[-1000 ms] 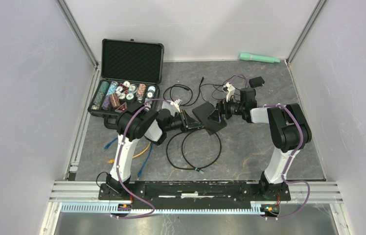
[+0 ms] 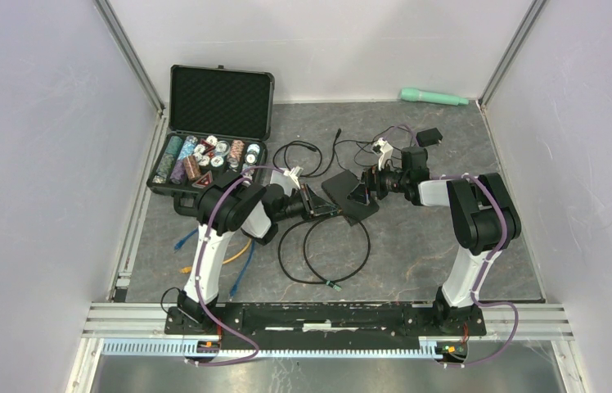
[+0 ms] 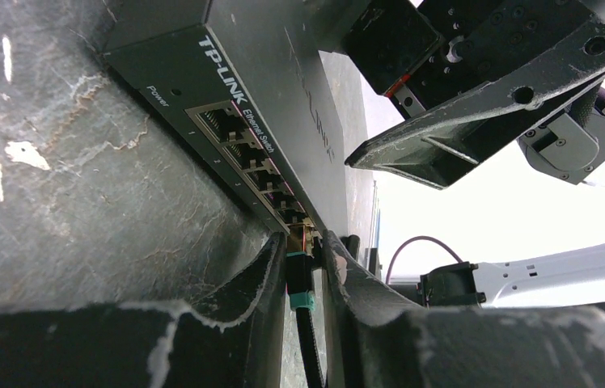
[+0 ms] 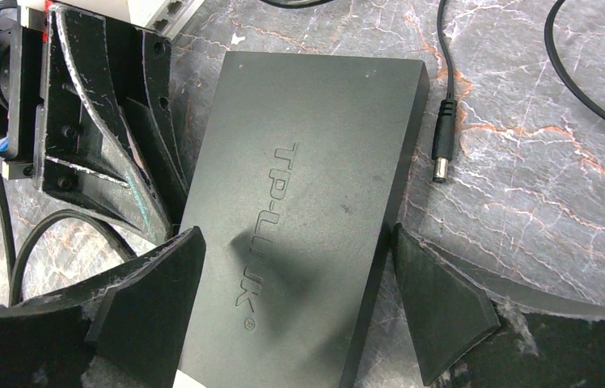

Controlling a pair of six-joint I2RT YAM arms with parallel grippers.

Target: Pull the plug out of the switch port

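The black TP-Link switch [image 2: 344,193] lies on the table between my grippers. In the left wrist view its row of ports [image 3: 247,166] faces my left gripper, which is shut on the black cable's plug [image 3: 300,279] at the lowest visible port; whether the plug's tip is inside cannot be clearly told. My right gripper stands open over the switch's top [image 4: 315,105], one finger on each side of it; whether they touch it is unclear.
An open case of chips [image 2: 221,98] stands back left. A loose DC connector [image 4: 445,129] lies beside the switch. Coiled cables, a green flashlight [image 2: 434,96] and a small black box [image 2: 429,137] lie around. Front right table is clear.
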